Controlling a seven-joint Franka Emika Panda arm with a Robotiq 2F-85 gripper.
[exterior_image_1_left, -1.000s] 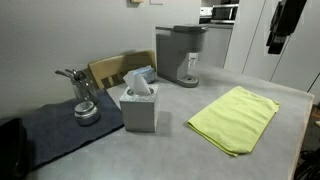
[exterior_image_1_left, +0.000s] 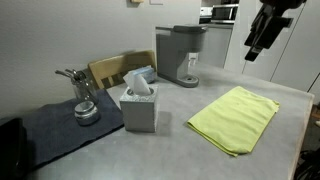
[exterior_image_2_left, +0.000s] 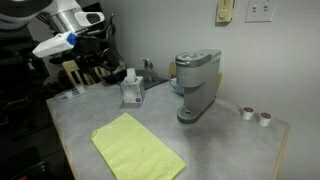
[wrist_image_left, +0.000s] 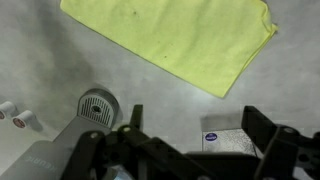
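Observation:
A yellow-green cloth (exterior_image_1_left: 236, 119) lies flat on the grey table, and in the wrist view the cloth (wrist_image_left: 185, 35) fills the upper part. High above the table, over the cloth's far side in exterior view 1, hangs my gripper (exterior_image_1_left: 256, 52). In the wrist view the gripper is open, its two dark fingers wide apart with bare table and the cloth's corner seen beyond them. Nothing is between them. Exterior view 2 has the gripper (exterior_image_2_left: 100, 78) at upper left, clear of the cloth (exterior_image_2_left: 138, 147).
A tissue box (exterior_image_1_left: 140, 108) stands left of the cloth. Behind is a grey coffee machine (exterior_image_2_left: 197, 85), with two small pods (exterior_image_2_left: 265, 119) to its right. A dark mat (exterior_image_1_left: 75, 130) holds a metal canister (exterior_image_1_left: 87, 112). Bare table lies in front of the tissue box.
Over the last second my gripper has shifted left in exterior view 1 and turned, so both fingers now show. The cloth and the other objects have stayed put.

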